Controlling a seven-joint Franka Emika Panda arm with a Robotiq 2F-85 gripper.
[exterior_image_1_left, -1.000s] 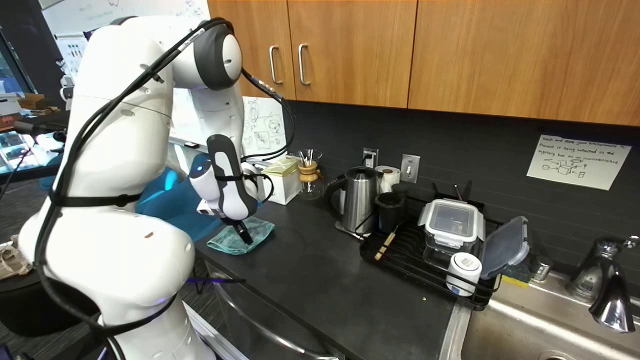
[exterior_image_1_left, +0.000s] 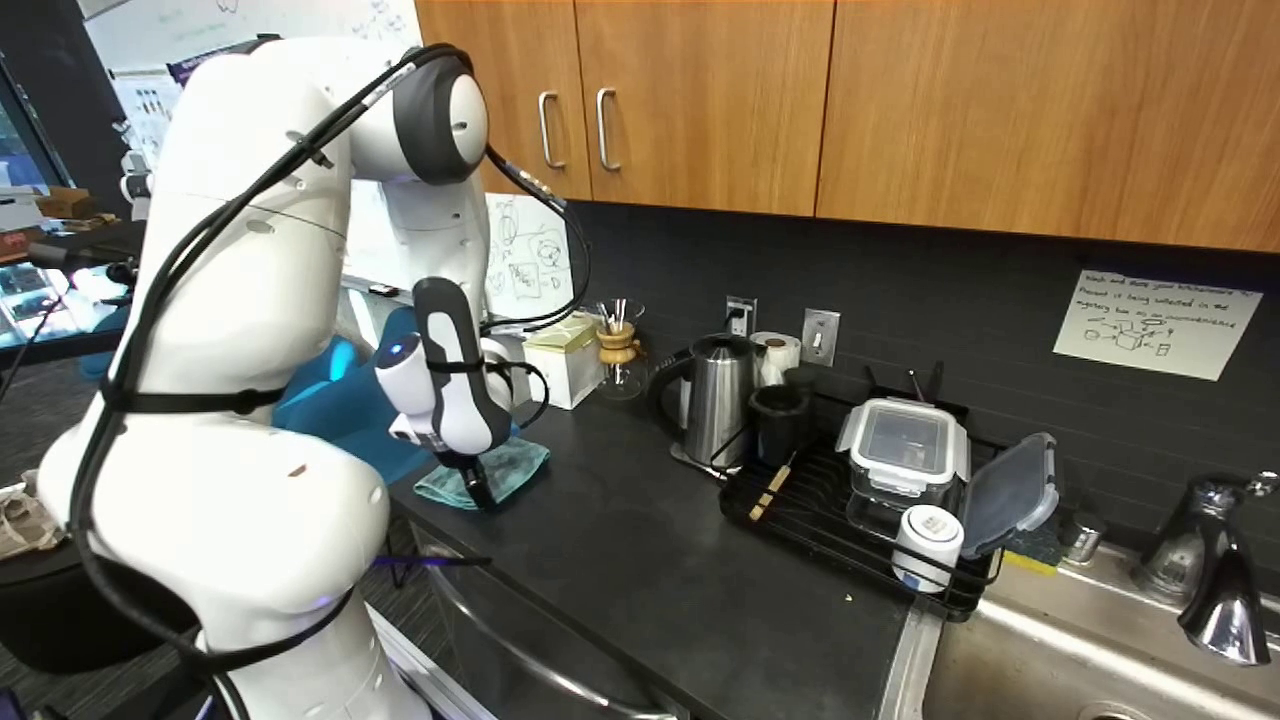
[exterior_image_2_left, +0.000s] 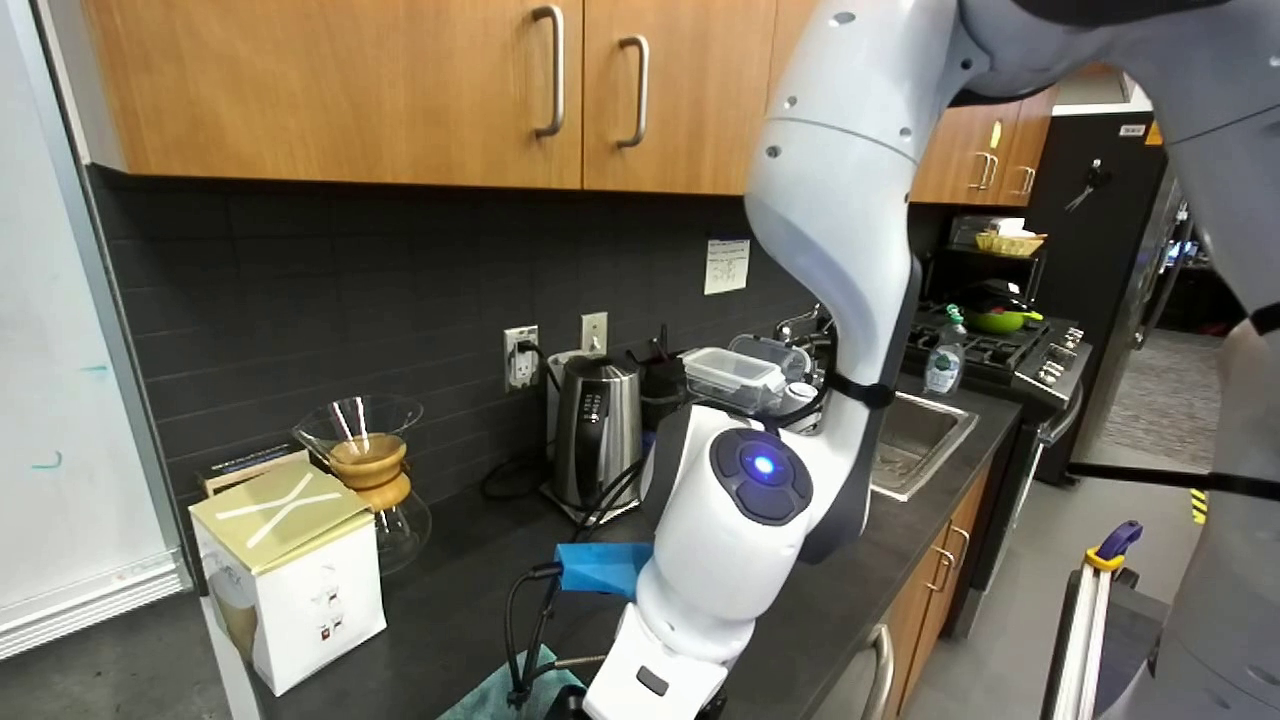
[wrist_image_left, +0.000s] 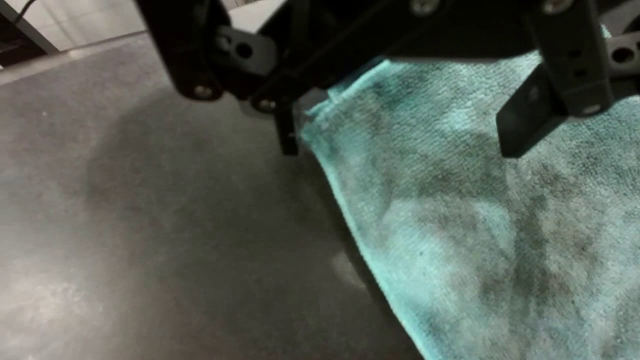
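A teal cloth (wrist_image_left: 456, 240) lies flat on the dark counter, with darker stains showing on it in the wrist view. My gripper is open over one corner and edge of it, its fingers spread wide apart. One fingertip (wrist_image_left: 286, 135) is beside the cloth's corner, over bare counter; the other fingertip (wrist_image_left: 528, 123) is above the cloth itself. Nothing is held. From exterior view 1, the gripper (exterior_image_1_left: 480, 490) points down at the near right part of the cloth (exterior_image_1_left: 518, 466). Whether the fingertips touch the cloth or counter cannot be told. In exterior view 2 the arm hides most of the cloth (exterior_image_2_left: 498, 696).
A white box (exterior_image_2_left: 300, 588) and a glass coffee maker (exterior_image_2_left: 402, 528) stand behind the cloth. Further right are a kettle (exterior_image_1_left: 720, 396), a black dish rack (exterior_image_1_left: 810, 534) with containers, and the sink (exterior_image_1_left: 1020, 672). Bare counter (exterior_image_1_left: 672, 540) lies between cloth and rack.
My gripper has tilted to point more steeply down, and its tip sits slightly lower and to the left. The cloth looks unmoved.
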